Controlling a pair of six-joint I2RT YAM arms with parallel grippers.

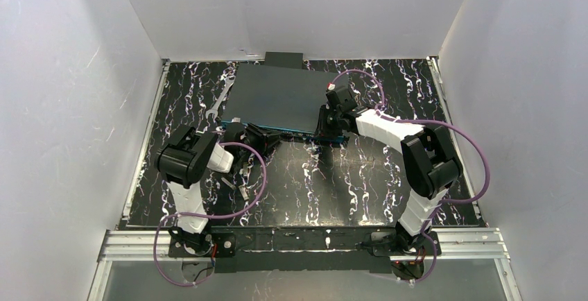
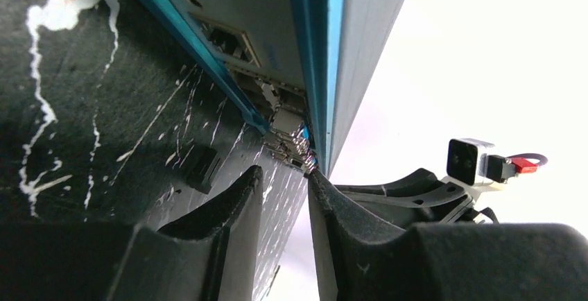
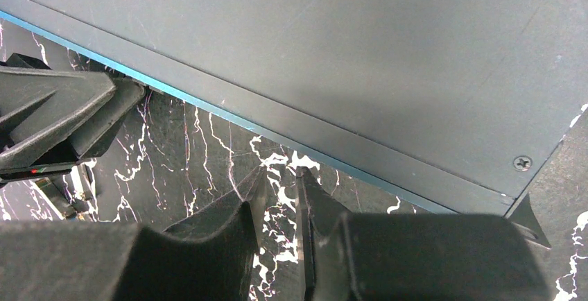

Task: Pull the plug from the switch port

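The switch (image 1: pixel 281 96) is a flat dark box with a blue front edge, near the back of the table. In the left wrist view a metallic plug (image 2: pixel 290 122) sits at a port in its front face. My left gripper stands open just short of the plug, its two fingertips apart with nothing between them. At the right part of the switch front, my right gripper is partly open; only bare table shows in its gap. From above, the arms hide the plug.
A wrench (image 1: pixel 220 98) lies left of the switch. Small pieces (image 1: pixel 243 192) are on the table near the left arm. A small black block (image 2: pixel 202 169) rests on the table by the switch front. The front middle of the table is clear.
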